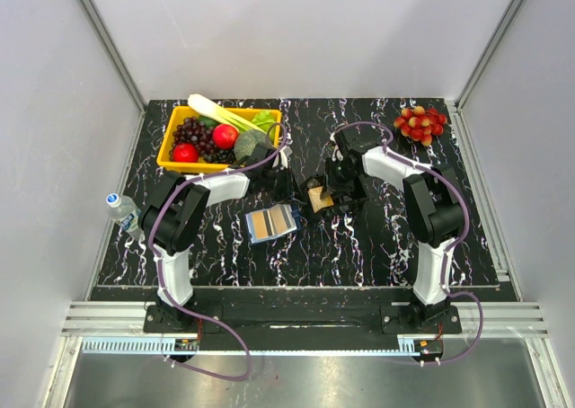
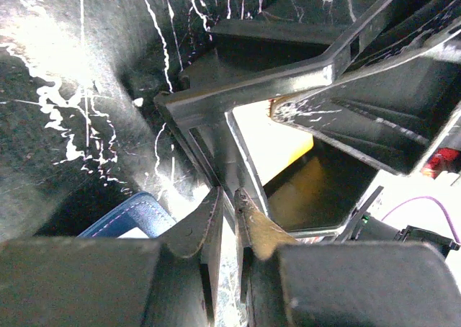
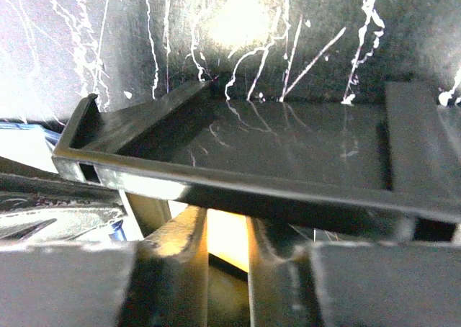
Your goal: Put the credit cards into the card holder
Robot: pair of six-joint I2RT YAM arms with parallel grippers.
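A dark card holder [image 2: 310, 197] is at the table's middle, with a yellow-tan card [image 1: 320, 199] in one of its slots. My left gripper is shut on the holder's left edge. My right gripper is over the holder, its fingertips close below a black rim, with yellow card showing between and behind them; whether it grips anything is unclear. A blue-edged tray with tan cards [image 1: 269, 223] lies just left of and nearer than the holder.
A yellow basket of produce [image 1: 166, 153] stands at back left, a bottle [image 1: 126, 215] at far left, red fruit [image 1: 420, 123] at back right. The front of the table is mostly clear.
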